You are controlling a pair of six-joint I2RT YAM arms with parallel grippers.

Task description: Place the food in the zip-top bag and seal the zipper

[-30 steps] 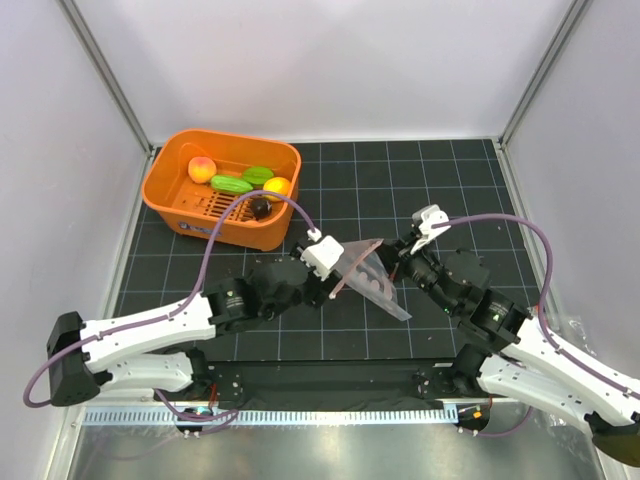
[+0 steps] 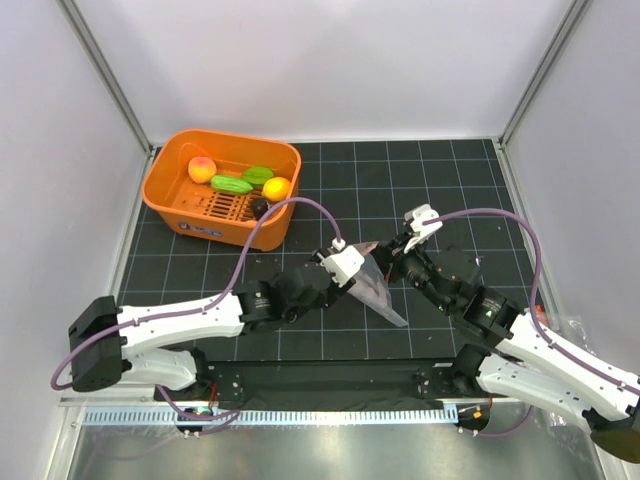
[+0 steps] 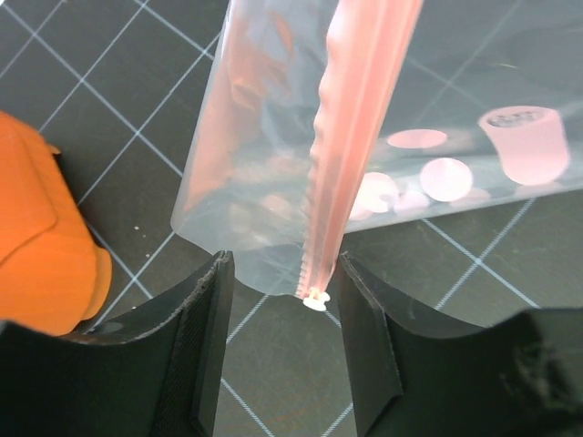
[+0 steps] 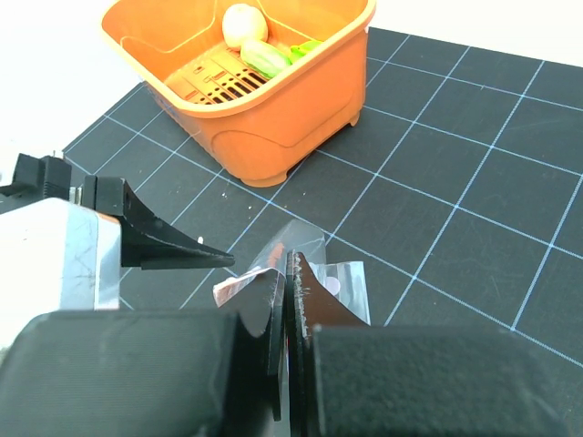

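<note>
The clear zip top bag [image 2: 376, 295] with its pink zipper strip [image 3: 346, 146] hangs between my grippers. In the left wrist view my left gripper is part open, its fingers either side of the strip's lower end, where the white slider [image 3: 315, 300] sits. My right gripper is shut on the bag, visible in the right wrist view. The food lies in the orange basket: peach [image 2: 201, 169], cucumber [image 2: 231, 184], green piece [image 2: 257, 175], yellow fruit [image 2: 277, 189], dark item [image 2: 259, 207].
The orange basket [image 2: 170, 208] stands at the back left on the dark gridded mat [image 2: 350, 180]. The back middle and right of the mat are clear. Light walls surround the area.
My left gripper has moved right and down toward the bag's zipper end. My right gripper has shifted slightly left with the bag.
</note>
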